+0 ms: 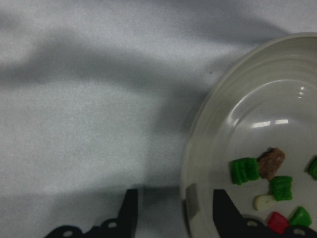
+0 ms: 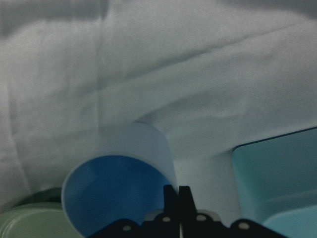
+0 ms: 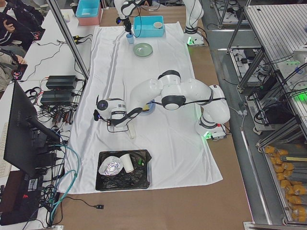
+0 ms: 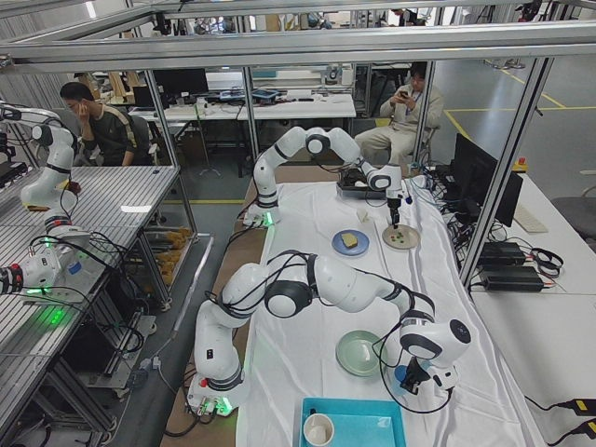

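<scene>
My left gripper is open over the rim of a beige plate (image 1: 247, 99), one finger outside and one inside; small green pieces (image 1: 245, 171), a brown piece (image 1: 270, 162), red and cream pieces lie on it. My right gripper has its fingertips together at the near side of a blue cup (image 2: 111, 191), which stands between a green plate (image 2: 34, 223) and a turquoise bin (image 2: 267, 168); whether it grips the cup's wall is unclear.
A blue plate (image 4: 362, 248) with a yellow item sits mid-table. A black tray (image 3: 122, 182) holding a foil dish and white cylinder is at one end. The white cloth between is mostly clear.
</scene>
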